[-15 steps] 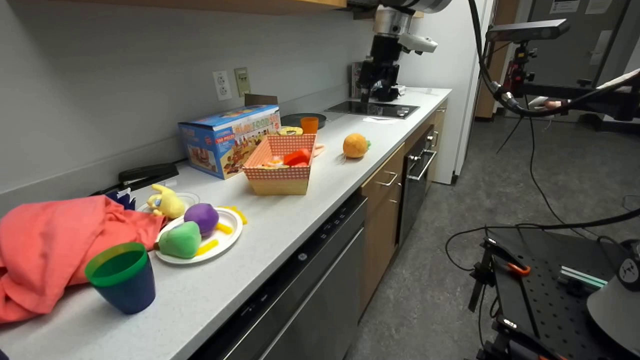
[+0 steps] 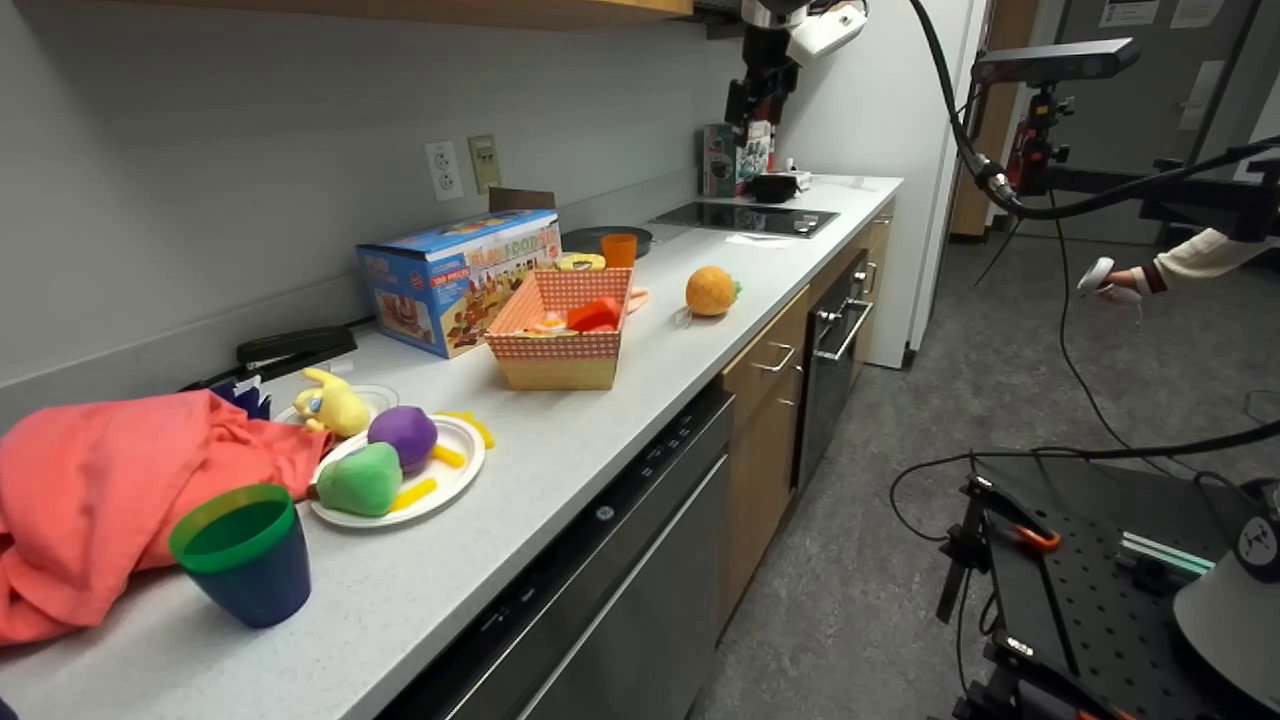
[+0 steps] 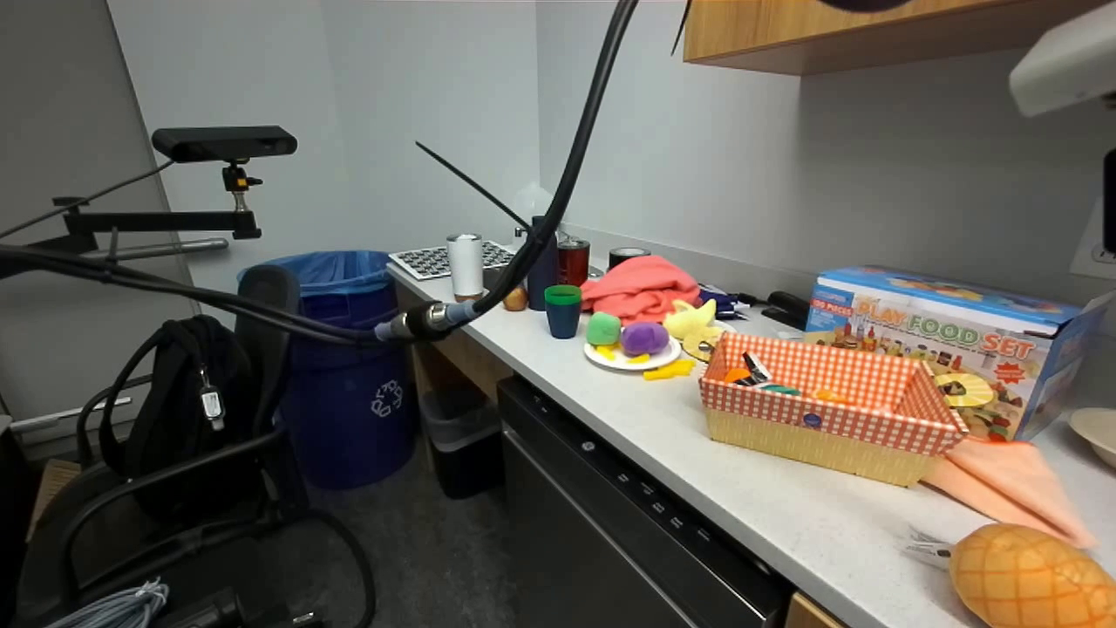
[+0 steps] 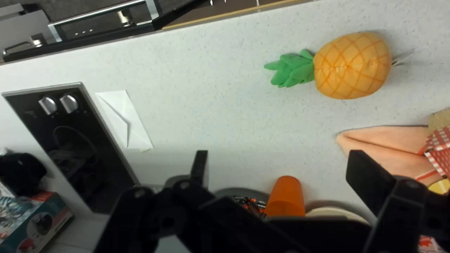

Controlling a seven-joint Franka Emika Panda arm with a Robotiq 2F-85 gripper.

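My gripper stands open above the counter, its two black fingers wide apart with nothing held between them. In exterior view 1 the gripper (image 2: 758, 120) hangs high at the far end, over the cooktop area. A toy pineapple (image 4: 353, 65) with a green crown lies on its side on the bare counter, well clear of the fingers. Low between the fingers in the wrist view, an orange cup (image 4: 287, 198) shows on the counter beneath. The checkered basket (image 3: 826, 448) holds several toy food pieces, and a peach cloth (image 3: 1010, 490) lies beside it.
The black cooktop (image 4: 63, 130) has a white envelope (image 4: 125, 120) beside it. A play food box (image 2: 462, 276) stands against the wall. Farther along are a plate (image 2: 468, 474) of toy food, a green-rimmed cup (image 2: 254, 564) and a coral cloth (image 2: 132, 480). Counter around the pineapple is clear.
My arm and gripper have risen higher above the far end of the counter. The pineapple, basket and other counter items look unmoved.
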